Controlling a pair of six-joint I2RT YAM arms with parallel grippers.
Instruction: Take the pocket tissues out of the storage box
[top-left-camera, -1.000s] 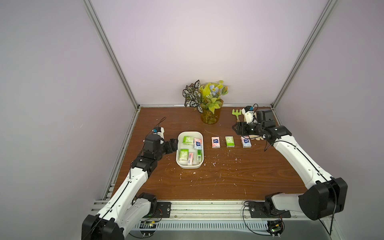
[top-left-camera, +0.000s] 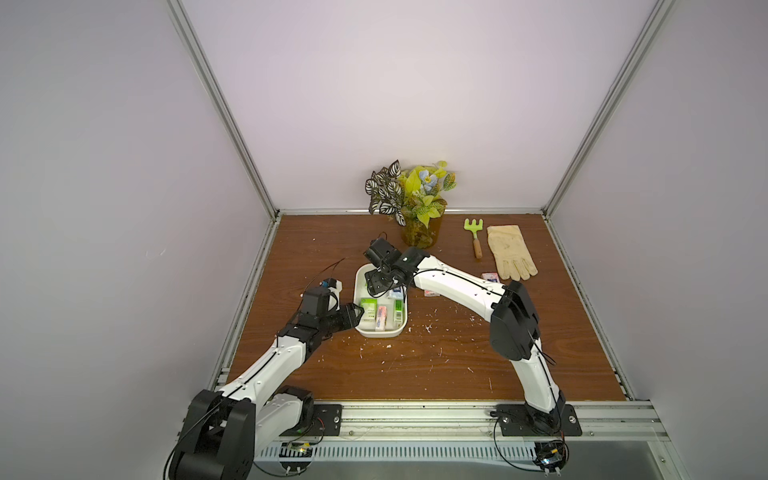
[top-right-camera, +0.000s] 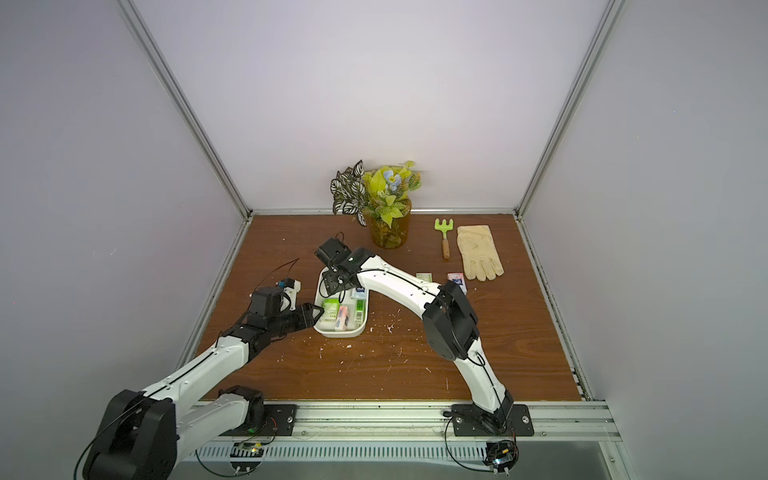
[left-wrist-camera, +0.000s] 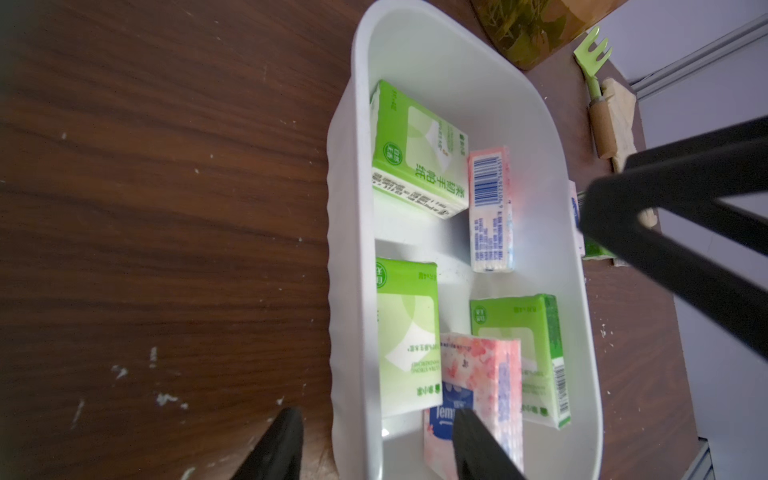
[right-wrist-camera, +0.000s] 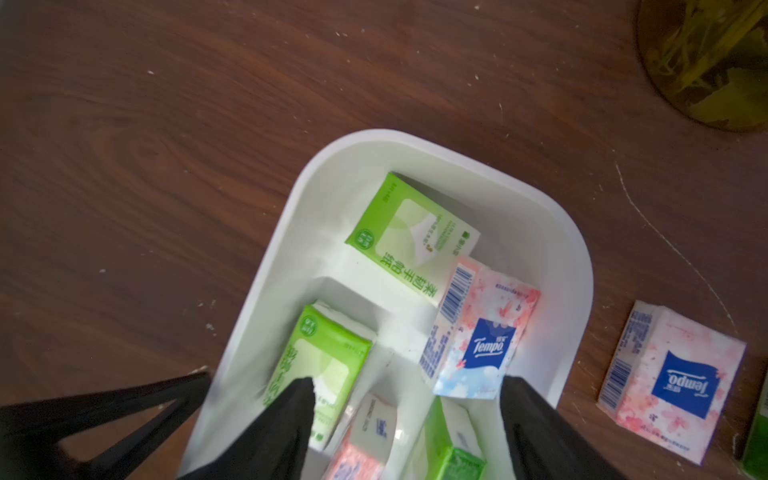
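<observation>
The white storage box (top-left-camera: 380, 333) holds several pocket tissue packs: a green one at the back (right-wrist-camera: 412, 236), a pink Tempo pack (right-wrist-camera: 480, 328) beside it, and green and pink ones (left-wrist-camera: 408, 336) toward the front. My right gripper hangs open over the box, its fingers above the packs, nothing held. My left gripper is at the box's left wall near the front, fingers apart on either side of the rim in its wrist view, holding nothing.
Tissue packs (right-wrist-camera: 672, 384) lie outside, right of the box. A plant in a vase (top-left-camera: 420, 228) stands behind it; a fork tool (top-left-camera: 476, 244) and a glove (top-left-camera: 508, 252) are at the back right. The front table is clear.
My right arm has swung left from beside the glove to over the box. My left gripper has moved down and slightly right toward the box's front.
</observation>
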